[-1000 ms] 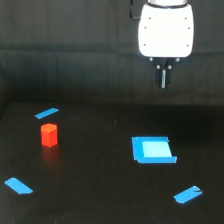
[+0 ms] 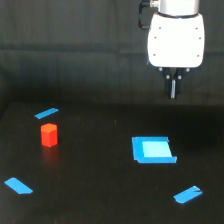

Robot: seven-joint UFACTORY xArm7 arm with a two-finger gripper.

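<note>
A small red-orange cube (image 2: 49,135) rests on the dark table at the left. To the right of centre, a pale light blue square (image 2: 156,149) lies flat, framed by blue tape (image 2: 152,138) along its edges. My gripper (image 2: 173,92) hangs beneath the white arm end at the upper right, well above the table and far from the cube. Its dark fingers are small against the dark backdrop, so whether they are open or shut is unclear. Nothing shows hanging from them.
Separate blue tape strips mark the table at the left back (image 2: 46,113), left front (image 2: 18,186) and right front (image 2: 187,194). Bare black surface lies between the cube and the light blue square. A dark curtain (image 2: 70,55) closes off the back.
The arm and gripper have shifted a little to the right and lower in the view. The cube, light blue square and tape have stayed where they were.
</note>
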